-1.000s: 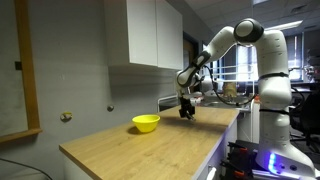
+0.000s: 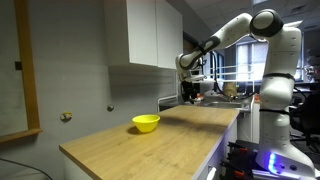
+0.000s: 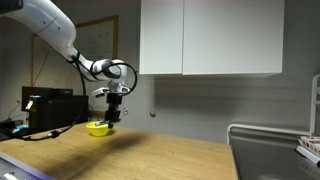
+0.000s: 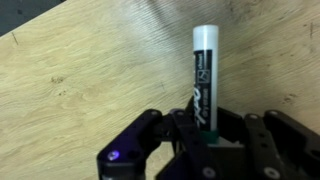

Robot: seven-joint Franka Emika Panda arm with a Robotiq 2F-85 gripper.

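Observation:
A white marker (image 4: 204, 80) with black lettering and a green band stands out from between the dark fingers in the wrist view. My gripper is shut on it near the green end, and bare wood shows behind. In exterior view 1 the gripper (image 2: 187, 99) hangs above the right part of the counter; the marker is too small to make out there. From the other side, the gripper (image 3: 113, 119) appears in front of and just right of a yellow bowl (image 3: 97, 129). That bowl (image 2: 146, 123) sits on the counter by the wall, apart from the gripper.
The wooden counter (image 2: 150, 148) is mostly clear around the bowl. White cabinets (image 3: 210, 38) hang above its back. A wire rack (image 3: 272, 130) stands at the right in exterior view 2, and a dark box-like appliance (image 3: 62, 110) stands behind the arm.
The arm has risen from low over the counter, carrying the gripper up and away from the surface. The yellow bowl has not moved.

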